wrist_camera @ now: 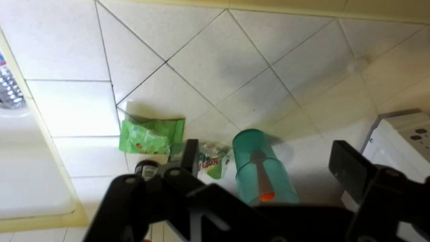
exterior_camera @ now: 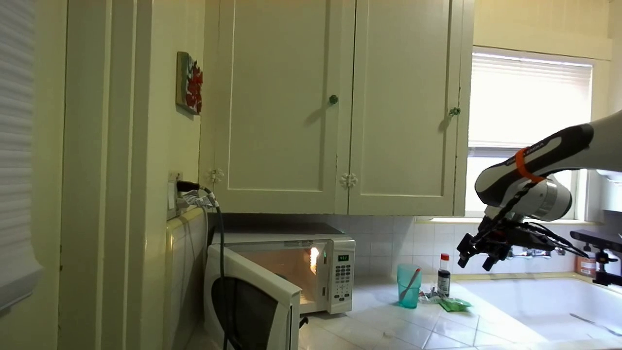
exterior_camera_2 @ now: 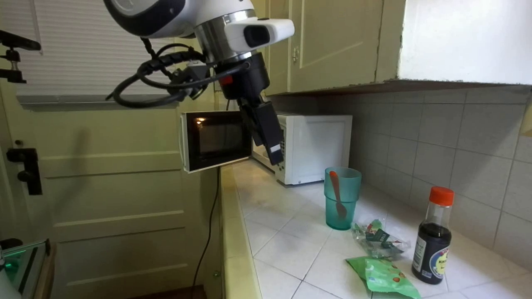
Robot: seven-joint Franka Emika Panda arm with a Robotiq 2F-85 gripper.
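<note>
My gripper [exterior_camera: 475,263] is open and empty, held in the air over the counter near the sink. In the wrist view its fingers [wrist_camera: 347,165] stand wide apart, with a teal cup [wrist_camera: 264,169] visible below and between them. That cup stands upright on the counter with a red-handled spoon [exterior_camera_2: 337,194] in it. A clear crumpled wrapper [exterior_camera_2: 380,239] and a green packet [exterior_camera_2: 381,276] lie nearby, and a dark sauce bottle [exterior_camera_2: 432,236] with a red cap stands beside them. The microwave [exterior_camera: 341,274] has its door [exterior_camera: 256,297] swung open and its inside lit.
Cabinets [exterior_camera: 280,105] hang above the counter. The sink basin [exterior_camera: 560,303] lies to the right in the first exterior view. A black cord [exterior_camera: 222,262] hangs across the microwave door. Bare tile [exterior_camera_2: 294,249] lies along the counter's front side.
</note>
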